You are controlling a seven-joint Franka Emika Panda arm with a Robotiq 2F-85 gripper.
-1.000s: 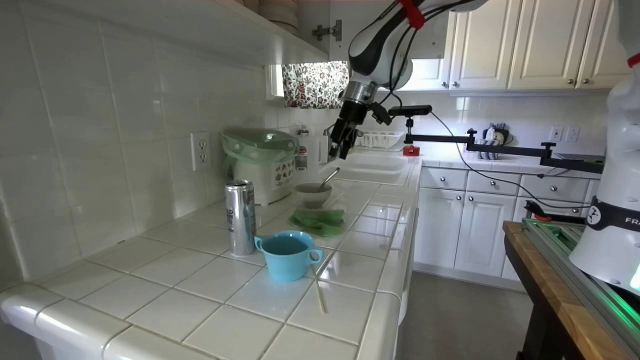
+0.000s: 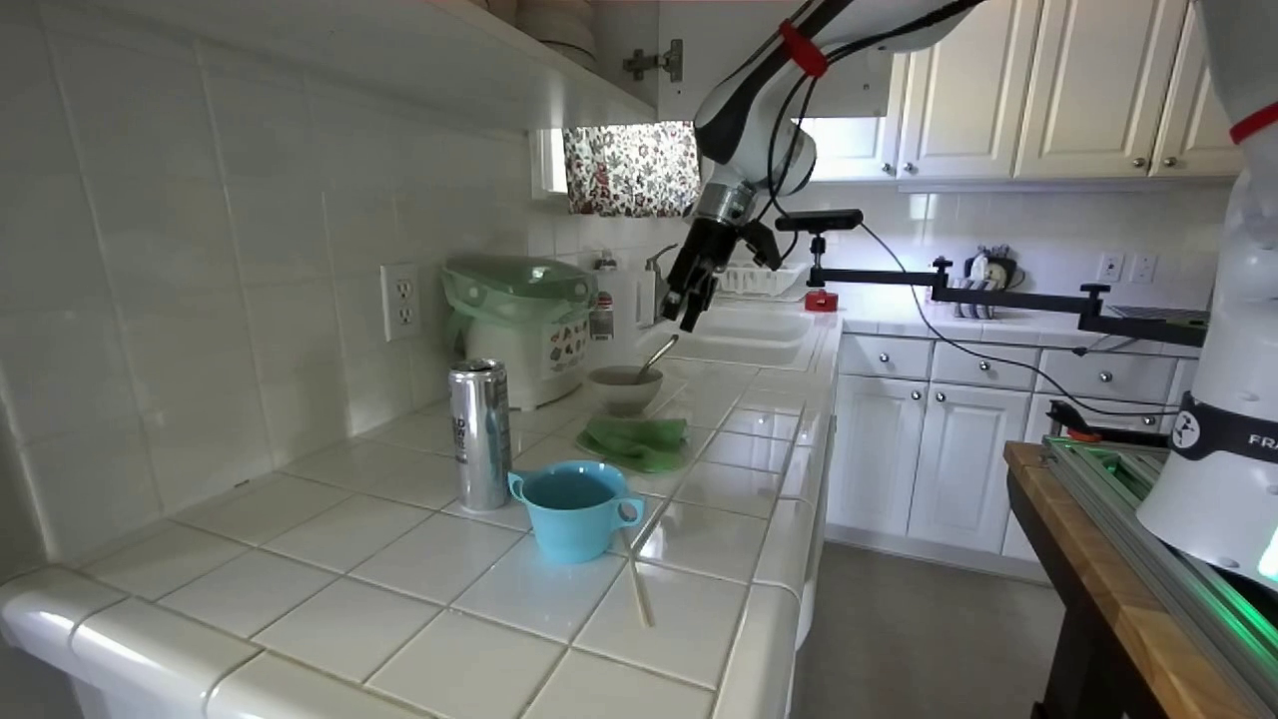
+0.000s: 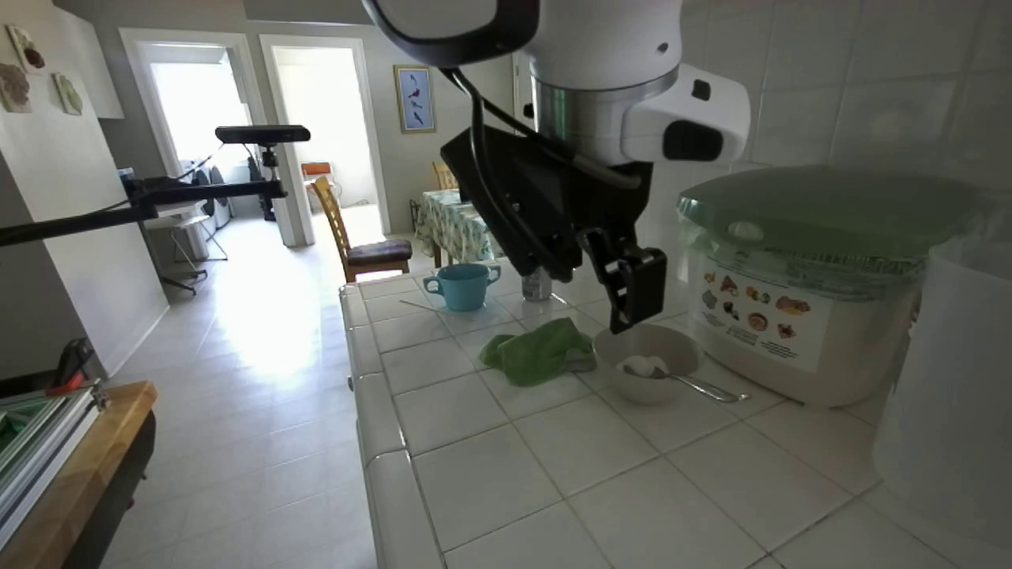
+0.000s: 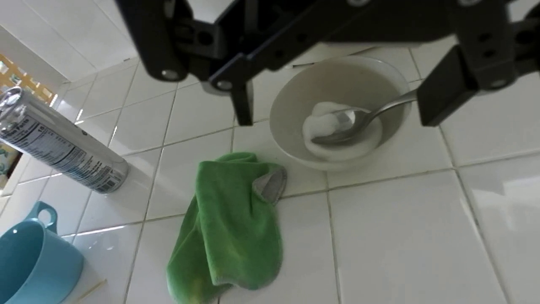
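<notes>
My gripper is open above the counter, its two black fingers wide apart and nothing between them. Beneath it in the wrist view stands a pale bowl (image 4: pixel 293 116) with something white inside. A metal spoon (image 4: pixel 392 104) rests in that bowl, its handle leaning over the rim and passing behind one finger. Beside the bowl a crumpled green cloth (image 4: pixel 238 223) lies on the tiles. A blue two-handled cup (image 2: pixel 575 515) and a tall silver can (image 2: pixel 481 437) stand farther along, towards the near end in exterior view 1.
A container with a green lid (image 2: pixel 527 324) stands behind the bowl by the wall. A thin stick (image 2: pixel 641 593) lies near the cup. Past the bowl is the sink (image 2: pixel 749 336). An open shelf (image 2: pixel 395 60) overhangs the counter. Bare tiles spread in front of the bowl in exterior view 2.
In exterior view 1 my gripper has dropped slightly and tilted, its fingers pointing more down and to the left. The objects on the counter are where they were.
</notes>
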